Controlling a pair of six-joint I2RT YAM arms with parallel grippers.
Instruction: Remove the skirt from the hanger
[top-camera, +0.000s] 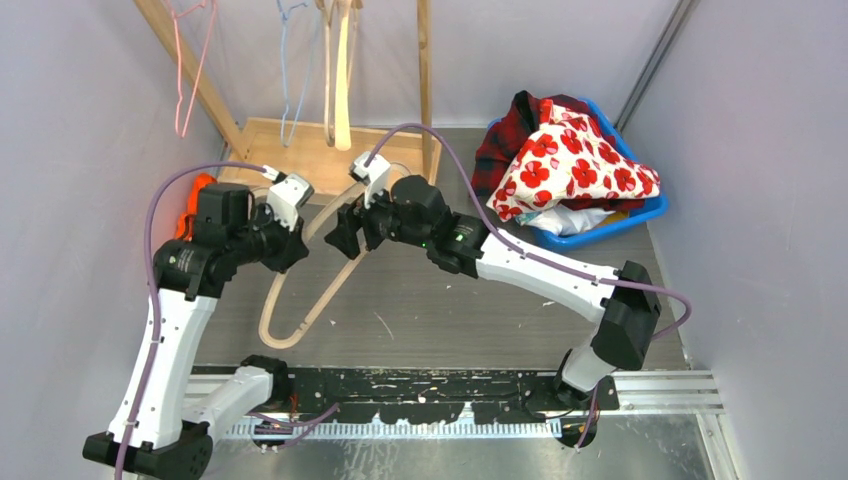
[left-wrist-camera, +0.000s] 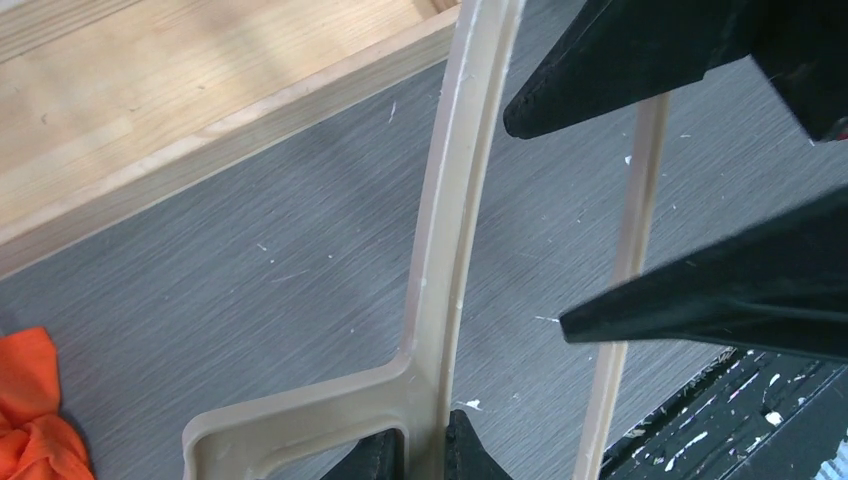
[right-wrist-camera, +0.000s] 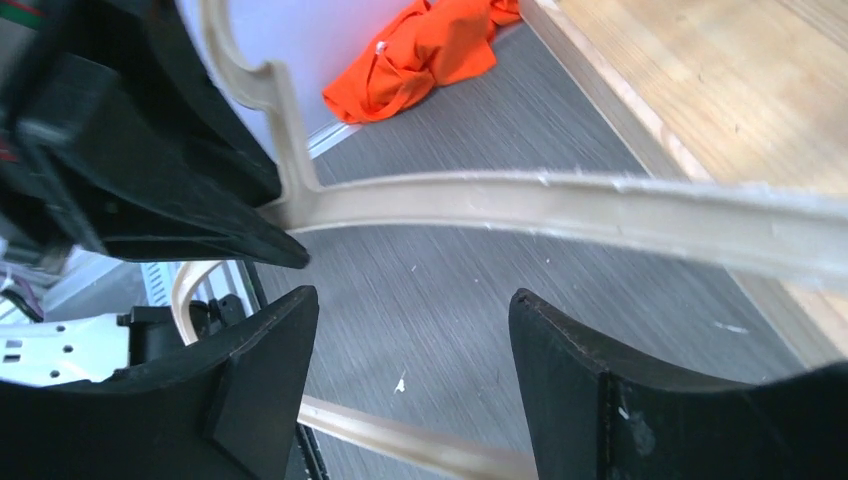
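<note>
A beige hanger (top-camera: 283, 336) is held over the floor by my left gripper (top-camera: 286, 256), which is shut on it; in the left wrist view its bar (left-wrist-camera: 437, 250) rises from that gripper. No skirt shows on it. My right gripper (top-camera: 355, 230) is open, close to the hanger on the right; in the left wrist view its two black fingers straddle the space near the hanger's far bar (left-wrist-camera: 632, 230), and in the right wrist view the near bar (right-wrist-camera: 560, 205) passes beyond them. I cannot tell whether they touch it.
A blue basket (top-camera: 578, 234) of crumpled clothes, red floral on top, sits at right. Hangers hang from the wooden rack (top-camera: 424, 60) at the back above its shelf (top-camera: 290, 150). An orange cloth (right-wrist-camera: 410, 60) lies at left. The grey floor at centre right is clear.
</note>
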